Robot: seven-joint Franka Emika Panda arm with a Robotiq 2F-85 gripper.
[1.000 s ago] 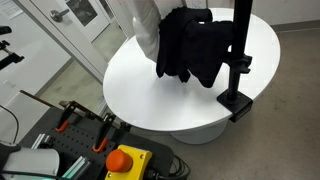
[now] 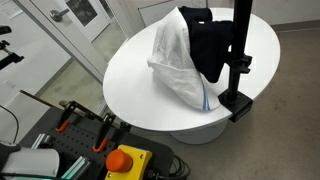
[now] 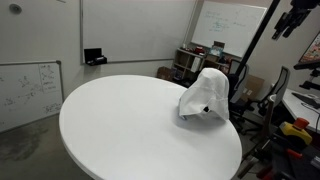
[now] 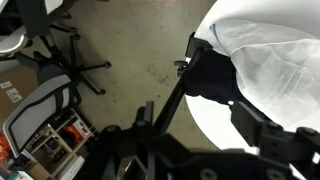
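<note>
A white cloth (image 2: 180, 62) with a blue stripe along its edge lies draped over the left part of a black cloth (image 2: 210, 42) on the round white table. In exterior view 2 the white cloth (image 3: 206, 97) stands up in a crumpled heap near the table's right side. My gripper shows in the wrist view and at the top right of exterior view 2, with a gap between its dark fingers and nothing clearly held. Beyond it are the black cloth (image 4: 213, 78) and the white cloth (image 4: 272, 62); the distance to them is hard to judge.
A black upright pole (image 2: 240, 50) stands at the right edge of the round table. A yellow box with a red button (image 2: 120, 160) sits at the front. The table's left part is clear in exterior view 2.
The white cloth was raised at the upper left, and now is before the black cloth. Now it rests on the table, partly covering the black cloth, which shows less.
</note>
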